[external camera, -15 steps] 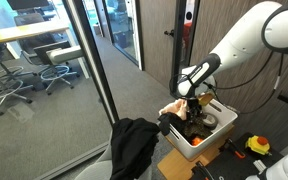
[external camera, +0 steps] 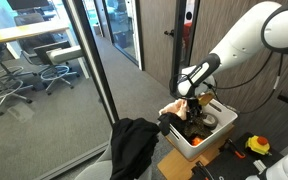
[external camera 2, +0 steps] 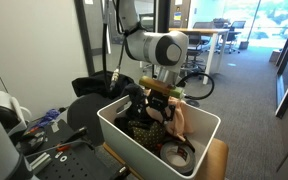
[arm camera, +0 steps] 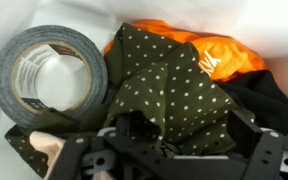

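Inside the white bin [external camera 2: 149, 155], a dark green cloth with white dots [arm camera: 179, 90] lies bunched beneath my gripper. The fingers are open and pointed down, with a finger on each side of the cloth's folds; whether they touch it is unclear. A roll of grey tape [arm camera: 12, 75] rests beside the cloth at the left of the wrist view. Along the far side there are an orange cloth [arm camera: 234, 62] with lettering and a black cloth [arm camera: 269, 98]. Pale pink fabric [external camera 2: 192, 122] hangs over the bin's edge, its extent partly hidden by the arm.
The bin's walls [external camera: 191, 150] surround the gripper closely. A dark jacket [external camera: 134, 145] is draped outside the bin. A red and yellow object [external camera: 257, 143] sits on the dark surface to the right in exterior view 1.
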